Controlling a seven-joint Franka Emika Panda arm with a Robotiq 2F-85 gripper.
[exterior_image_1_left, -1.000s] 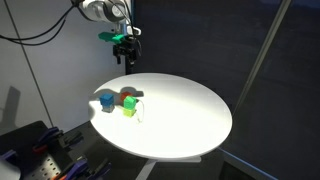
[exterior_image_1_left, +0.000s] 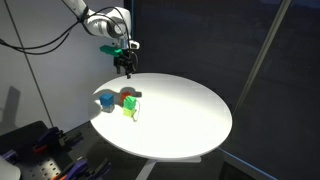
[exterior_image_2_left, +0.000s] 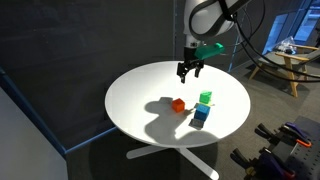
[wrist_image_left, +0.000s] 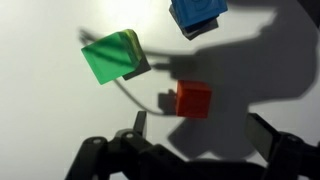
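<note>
My gripper (exterior_image_2_left: 189, 76) is open and empty, pointing down over the table's far part. In the wrist view a red block (wrist_image_left: 193, 99) lies just ahead of the gap between the spread fingers. A green block (wrist_image_left: 108, 58) sits to its upper left, with a yellow-green part (exterior_image_1_left: 129, 112) showing at its base in exterior view 1. The blue block (wrist_image_left: 198, 10) is cut off by the top edge of the wrist view. From exterior view 2, the red block (exterior_image_2_left: 178, 105) stands apart from the blue block (exterior_image_2_left: 202, 113) and the green block (exterior_image_2_left: 205, 97).
The white oval table (exterior_image_1_left: 185, 110) is bare across its wide right part in exterior view 1. All blocks stand near one end. Dark equipment (exterior_image_1_left: 55, 140) and cables surround that end, off the table.
The gripper has come down a little and shifted slightly right in exterior view 1. The blocks have not visibly moved.
</note>
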